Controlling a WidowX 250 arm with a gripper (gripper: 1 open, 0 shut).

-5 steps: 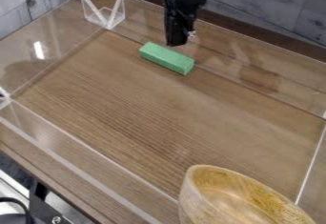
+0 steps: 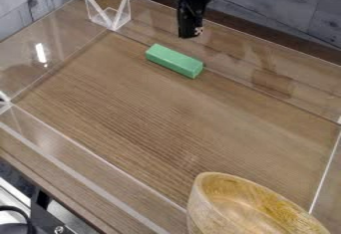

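My black gripper hangs at the top centre, above the back of the wooden table; whether it is open or shut is too small and dark to tell. A green block lies on the table below it and a little toward the left, apart from it.
A clear plastic V-shaped piece stands at the back left. A large yellow bowl sits at the front right. The table is bare through the middle. Dark cables show at the bottom left corner.
My gripper has moved up and back, away from the green block. The block and bowl stay where they were.
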